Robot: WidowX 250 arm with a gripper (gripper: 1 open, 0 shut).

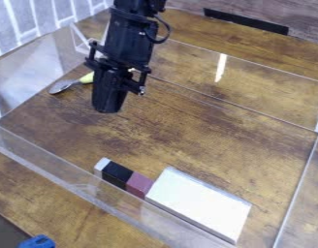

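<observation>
My black gripper (110, 93) hangs over the left part of a wooden tabletop inside a clear-walled enclosure. It looks shut, with nothing visible between its fingers, though they are dark and small. A small metal utensil (66, 86) with a yellow-green handle lies left of it, partly behind the arm.
A black-and-maroon block with a white end (124, 176) and a white flat board (197, 205) lie at the front. A blue object (36, 242) sits outside at the bottom left. The middle and right of the wooden surface (233, 121) are clear.
</observation>
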